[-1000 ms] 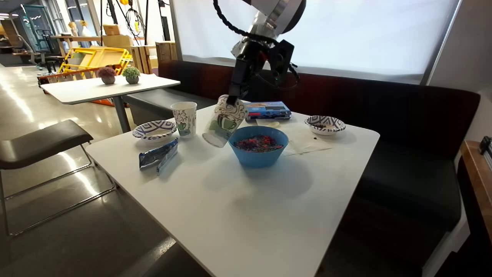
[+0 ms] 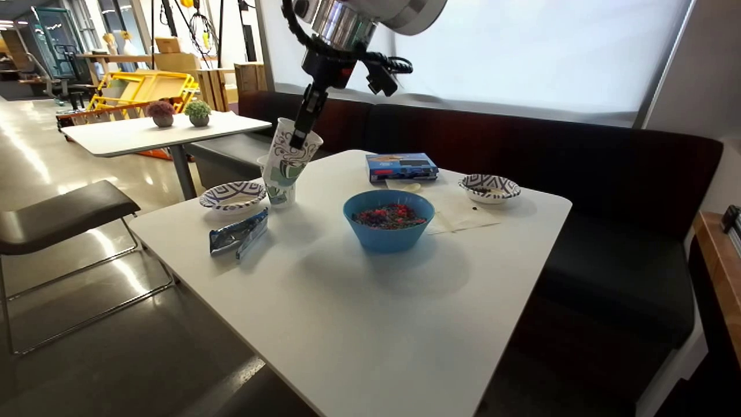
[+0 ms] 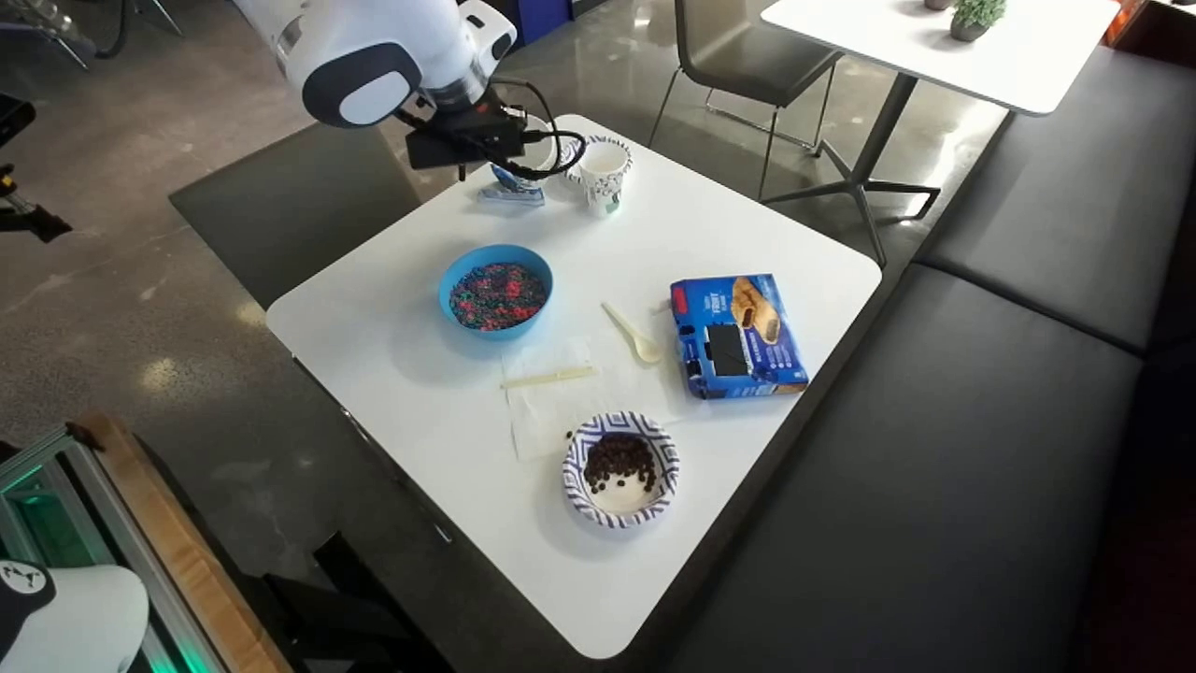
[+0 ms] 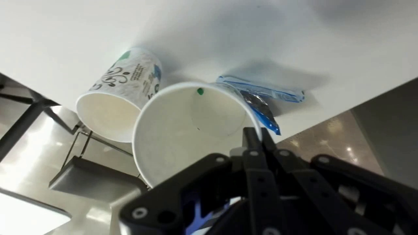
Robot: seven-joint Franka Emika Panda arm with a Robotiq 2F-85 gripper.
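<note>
A patterned paper cup (image 2: 290, 154) hangs tilted in the air at the left of the table, its rim pinched by my gripper (image 2: 300, 135). In the wrist view the thin wall of this held cup (image 4: 176, 133) runs between the shut fingertips. Its inside looks almost empty, with one small green piece (image 4: 200, 91) near the bottom. A second paper cup (image 4: 125, 80) stands upright on the table close by; exterior view 1 has it partly hidden behind the held one. The blue bowl (image 3: 523, 256), filled with small red and dark pieces, sits well away from my gripper.
Beneath the held cup lies a crumpled blue wrapper (image 2: 239, 233), with a patterned bowl (image 2: 220, 202) beside it. Elsewhere are a blue box (image 3: 751, 336), a spoon (image 3: 633, 335), napkins and a bowl of dark beans (image 3: 583, 492). The table's front is clear.
The held cup has moved left and up, away from the blue bowl to the standing cup's side. Its mouth, lower before, now faces more upward. The bowls and box have stayed put.
</note>
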